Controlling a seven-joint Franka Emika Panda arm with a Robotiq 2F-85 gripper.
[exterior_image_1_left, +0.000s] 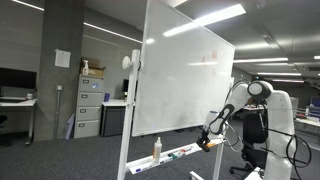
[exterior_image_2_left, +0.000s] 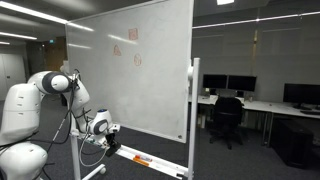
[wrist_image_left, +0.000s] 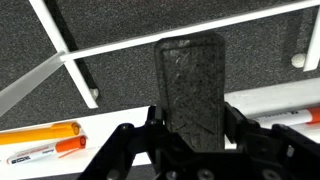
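Observation:
A dark grey block that looks like a whiteboard eraser (wrist_image_left: 192, 85) fills the middle of the wrist view. My gripper is shut on it, with black finger parts along both sides. Below it runs the white marker tray (wrist_image_left: 105, 128). Whether the block still touches the tray is hidden. In the second exterior view the gripper (exterior_image_2_left: 113, 148) is low at the left part of the whiteboard (exterior_image_2_left: 130, 85), which bears several small red drawings (exterior_image_2_left: 134, 34) near its top.
An orange item (wrist_image_left: 40, 133) and an orange-capped marker (wrist_image_left: 48, 150) lie left on the tray; a red-ended marker (wrist_image_left: 288, 118) lies right. A spray bottle (exterior_image_1_left: 157, 150) stands at the tray's other end. White stand bars (wrist_image_left: 150, 38) cross nearby.

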